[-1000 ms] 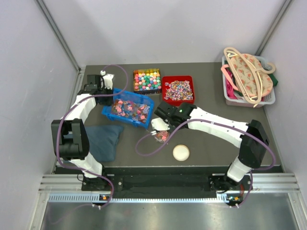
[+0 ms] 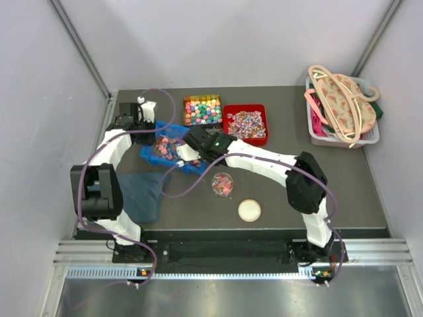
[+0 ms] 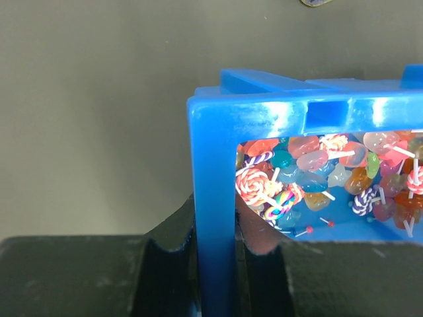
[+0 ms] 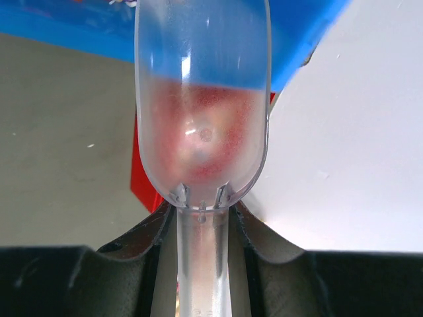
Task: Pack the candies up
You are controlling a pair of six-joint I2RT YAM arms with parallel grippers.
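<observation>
The blue basket point(image 2: 151, 157) of wrapped candies and lollipops stands at the left of the table. My left gripper is shut on its blue rim point(image 3: 213, 165). In the right wrist view, my right gripper is shut on the handle of a clear plastic scoop point(image 4: 198, 125). No candy shows clearly in the scoop; a blurred red patch appears through it. From above, the right gripper point(image 2: 186, 153) is over the basket's right part, its tips largely hidden by the arm. A round clear jar point(image 2: 223, 185) with some candies stands to the basket's lower right.
A cream round lid point(image 2: 249, 211) lies right of the jar. Behind are a box of colourful balls point(image 2: 203, 124) and a red tray point(image 2: 263, 140) of candies. A dark cloth point(image 2: 142, 198) lies front left; a laundry basket point(image 2: 370, 135) stands at the right. The table's right half is mostly clear.
The right arm has moved left and back, from above the jar to over the blue basket, and the jar is now uncovered in view. The left arm and the basket stay in place.
</observation>
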